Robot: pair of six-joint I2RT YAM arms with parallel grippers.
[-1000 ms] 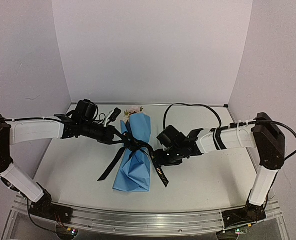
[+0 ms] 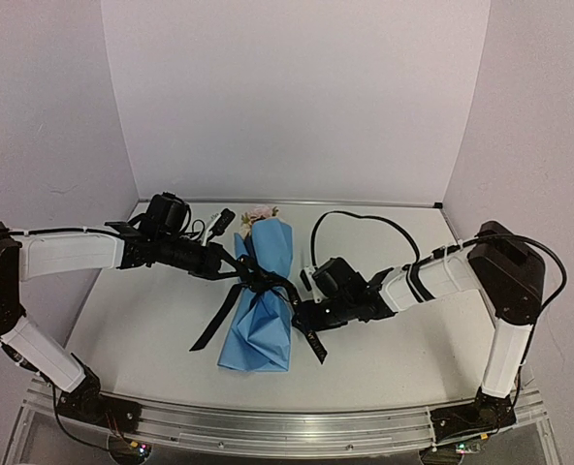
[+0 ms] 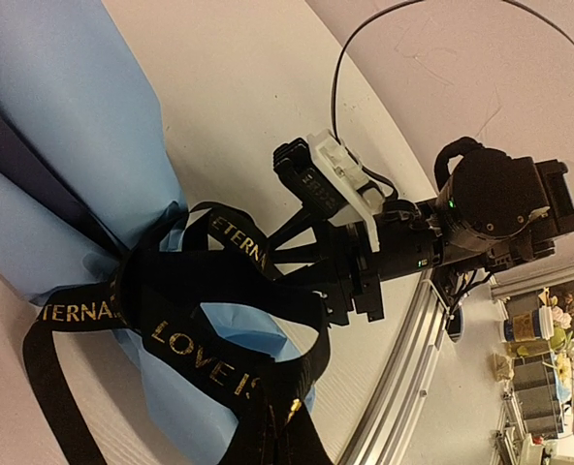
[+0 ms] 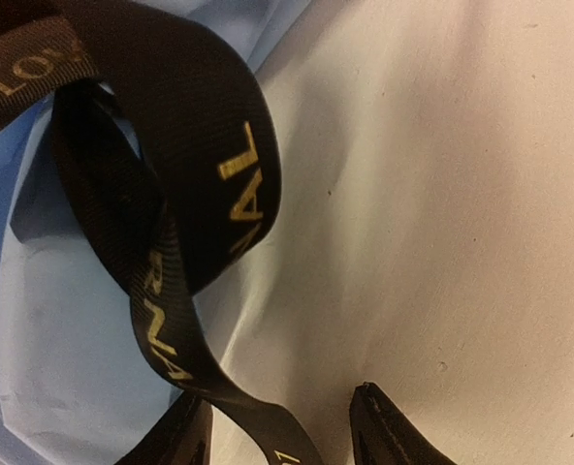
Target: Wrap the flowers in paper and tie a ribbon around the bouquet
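Observation:
The bouquet lies upright in the top view, its blue wrapping paper (image 2: 258, 334) below and pale pink flowers (image 2: 259, 213) at the upper end. A black ribbon (image 2: 214, 320) with gold lettering goes around its middle, with one tail to each side. My left gripper is shut on a loop of this ribbon (image 3: 195, 351) above the wrap. At the right edge of the paper, my right gripper is open, its two fingers (image 4: 190, 436) well apart. The right ribbon tail (image 4: 258, 415) passes between them without being pinched.
Bare white table (image 2: 394, 358) lies to the right of the bouquet, and more free room is at its left. Walls enclose the back and sides. A metal rail (image 2: 287, 426) runs along the front edge.
My right gripper has moved down and slightly left, from beside the right ribbon tail to around it. The left arm and the bouquet look unmoved.

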